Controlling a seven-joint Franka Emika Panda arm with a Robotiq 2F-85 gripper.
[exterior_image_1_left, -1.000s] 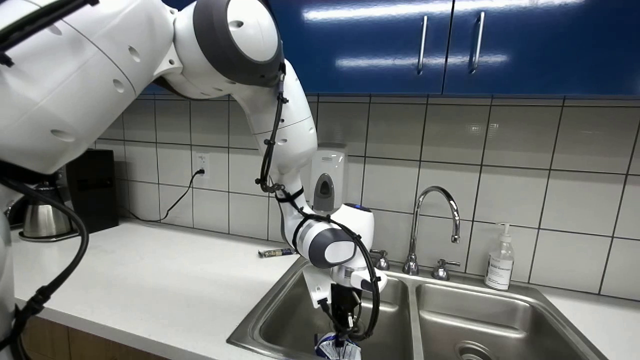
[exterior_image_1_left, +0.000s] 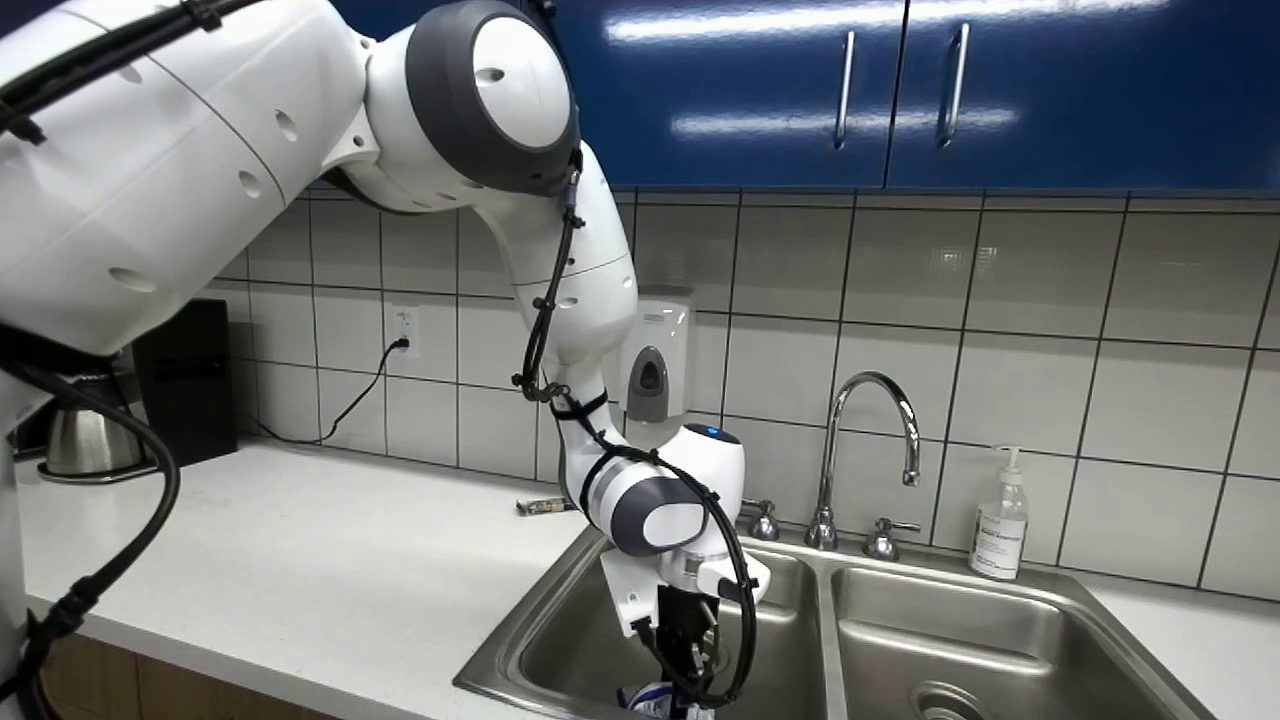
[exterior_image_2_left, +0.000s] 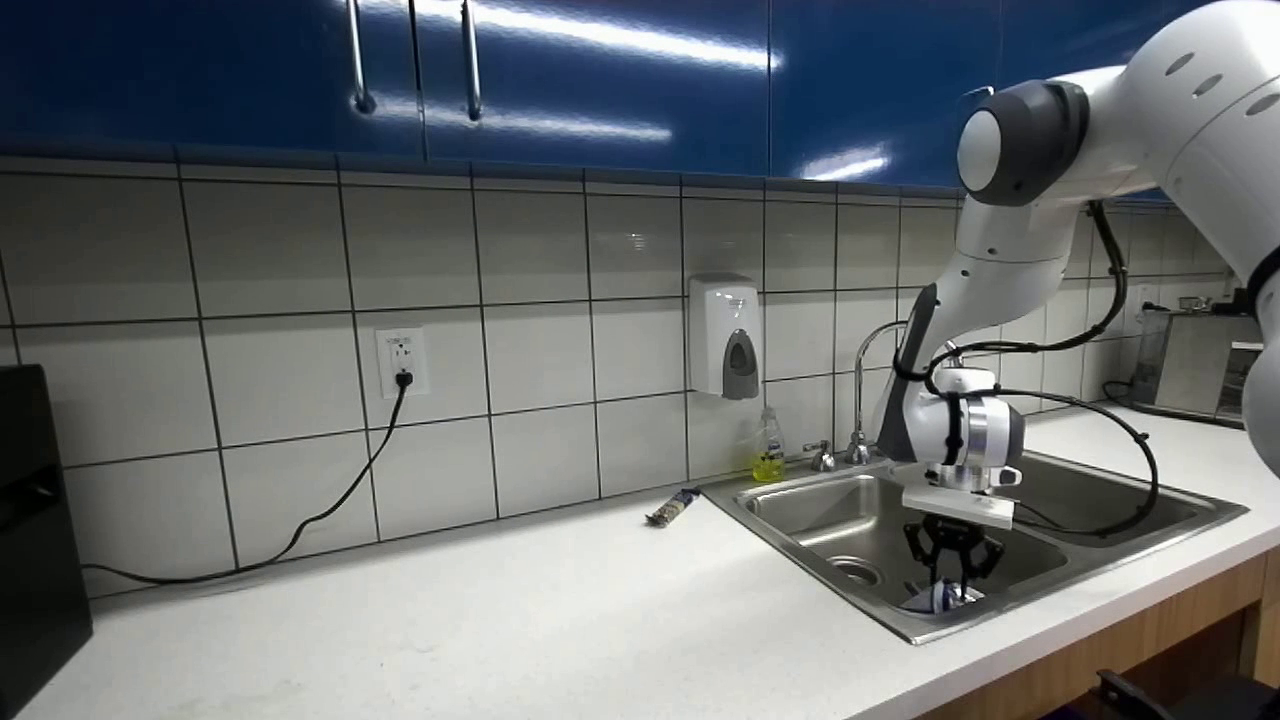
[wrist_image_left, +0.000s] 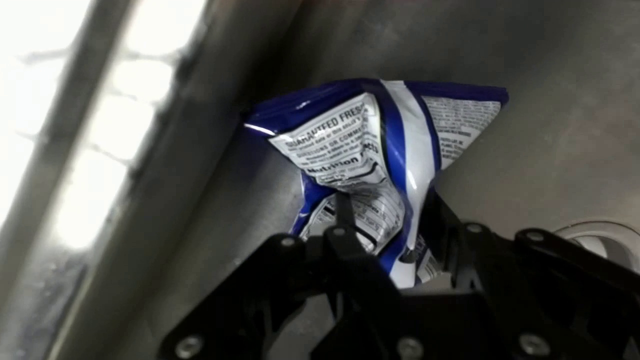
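Note:
A crumpled blue and white snack bag (wrist_image_left: 324, 141) with printed back text lies in the left sink basin in the wrist view. My gripper is down at the bag, one finger on each side of its near part. The fingers stand part open, with the bag's folds between them; how firmly they touch it cannot be told. In exterior view 2, the gripper (exterior_image_2_left: 951, 586) points down into the basin and the bag (exterior_image_2_left: 926, 598) shows around its fingertips. Only a sliver of the bag (exterior_image_1_left: 651, 696) appears in exterior view 1.
The basin's steel wall (wrist_image_left: 180, 180) runs close on the left, and a drain (wrist_image_left: 600, 240) lies right. A faucet (exterior_image_1_left: 828, 480) rises behind the sink. A small wrapped bar (exterior_image_2_left: 672, 508) lies on the counter (exterior_image_2_left: 480, 612), which is otherwise largely clear beside the sink.
My arm has come down, and the gripper is lower in the basin over the bag. Less of the bag shows in exterior view 1 than before.

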